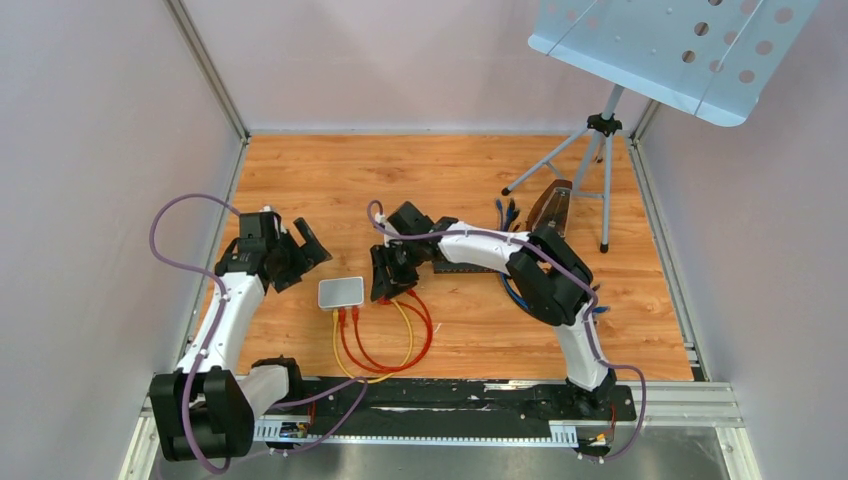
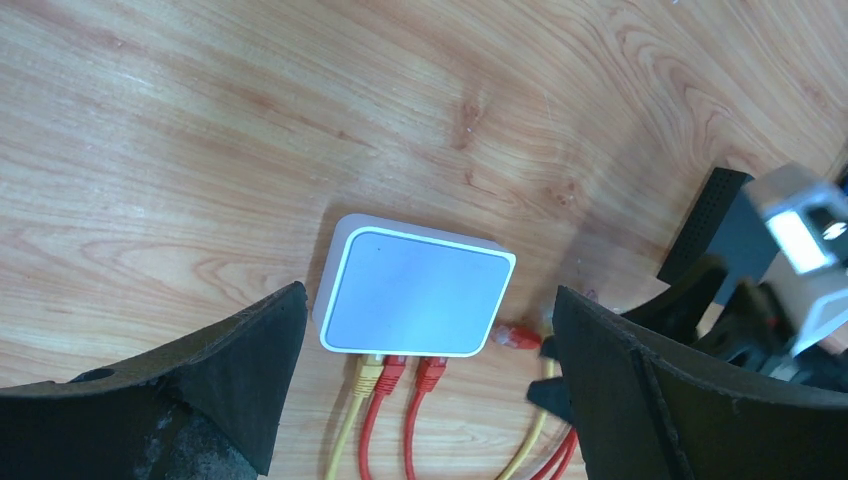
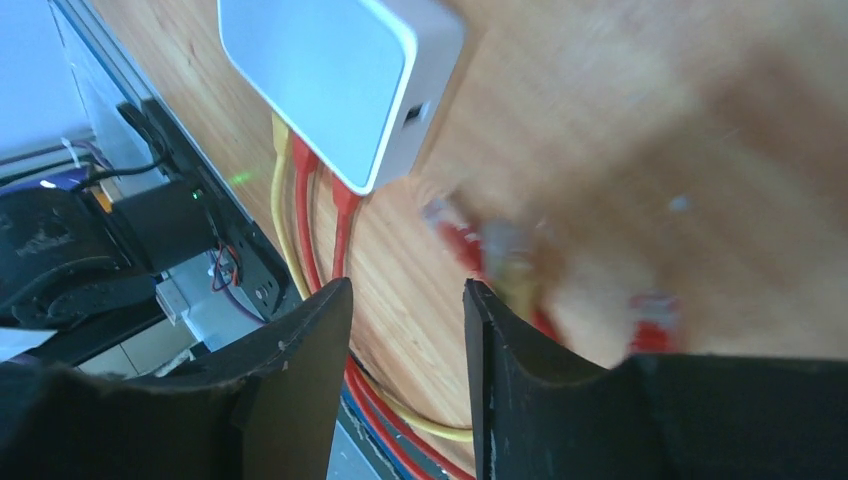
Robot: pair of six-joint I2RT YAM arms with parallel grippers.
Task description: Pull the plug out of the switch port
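Observation:
The small white switch (image 1: pixel 341 293) lies flat on the wooden table. Along its front edge one yellow plug (image 2: pixel 369 372) and two red plugs (image 2: pixel 430 373) sit in its ports. The other cable ends lie loose to its right, among them a red plug (image 2: pixel 518 337) and a blurred yellow plug (image 3: pixel 516 275). My left gripper is open behind and left of the switch, apart from it. Close to the right of the switch, my right gripper stands part open over the loose ends, nothing visibly held between its fingers.
A black box (image 1: pixel 462 267) and blue cables (image 1: pixel 514 292) lie under and behind the right arm. The metronome-like brown object (image 1: pixel 550 207) and a stand (image 1: pixel 605 125) are at the back right. Table to the back is otherwise clear.

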